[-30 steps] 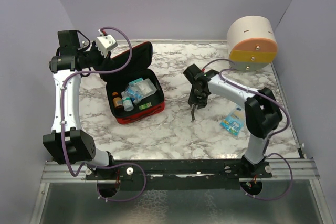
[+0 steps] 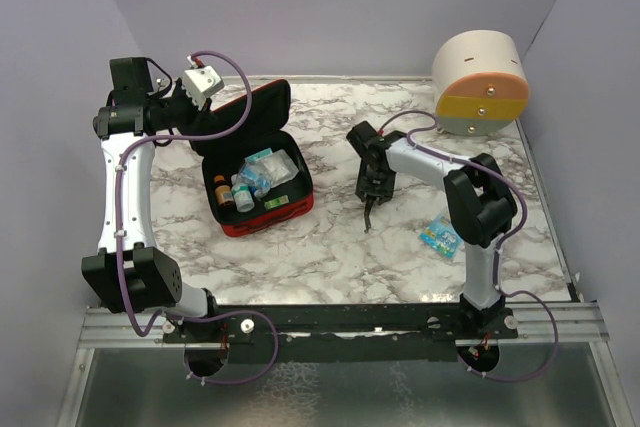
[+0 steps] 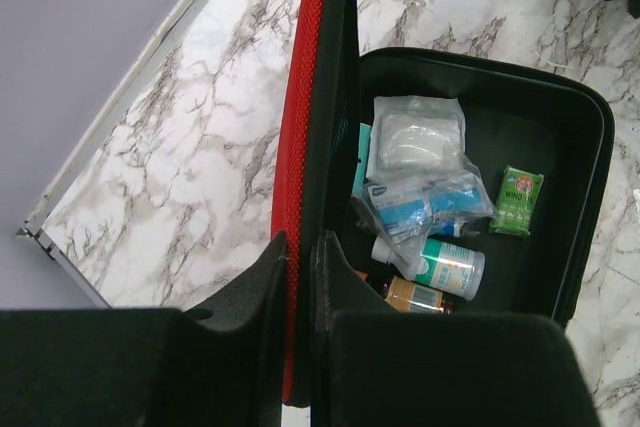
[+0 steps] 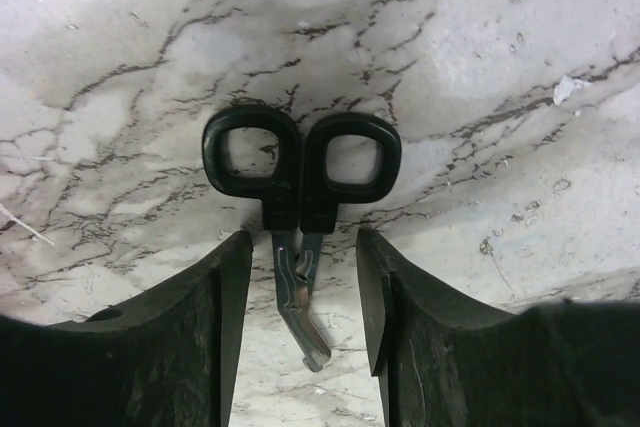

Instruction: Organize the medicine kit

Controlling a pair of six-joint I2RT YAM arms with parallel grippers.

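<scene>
The red-and-black medicine kit (image 2: 271, 209) lies open at left, holding bottles, clear packets and a green pack (image 3: 517, 200). My left gripper is shut on the raised lid (image 3: 303, 127). On the marble surface at centre lie black-handled scissors (image 4: 350, 185), blades toward the gripper. My right gripper is open, low over the scissors, with its fingertips on either side of the blades just below the handles.
A rounded white drawer box (image 2: 478, 67) with coloured drawers stands at back right. A blue packet (image 2: 440, 234) lies on the right side of the marble surface (image 2: 330, 267). The front middle is clear.
My right arm has shifted slightly over the scissors, its forearm swinging left since a second ago. My left arm and the kit are unchanged.
</scene>
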